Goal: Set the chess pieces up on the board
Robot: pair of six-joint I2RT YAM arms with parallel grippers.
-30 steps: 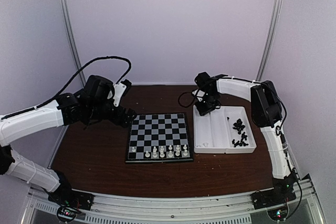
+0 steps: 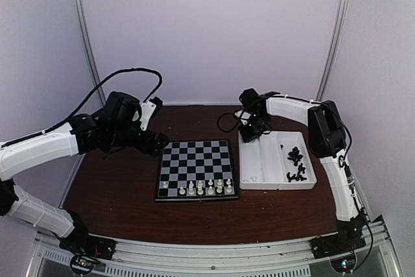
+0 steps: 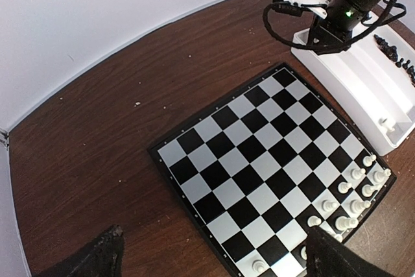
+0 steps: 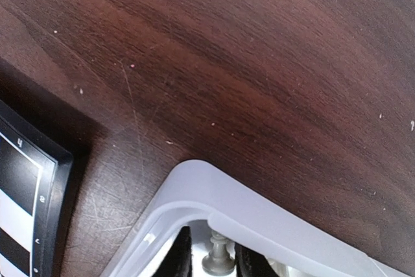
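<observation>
The chessboard [image 2: 194, 157] has several white pieces grouped on its near rows in the top view. A white tray [image 2: 272, 183] beside it holds a pile of black pieces [image 2: 295, 157] and a few white ones. My right gripper is down in the tray's far left corner, its fingers part open around a white piece [image 4: 218, 264] partly hidden under the rim; whether it grips the piece is unclear. My left gripper [image 2: 155, 144] stands open above the table left of the board, with nothing between its fingers in the left wrist view.
Bare dark table [image 3: 104, 180] surrounds the board to the left and behind. Pale walls bound the table at the sides and back.
The right arm has shifted very slightly at the tray's far left corner. The left arm and the board look unchanged.
</observation>
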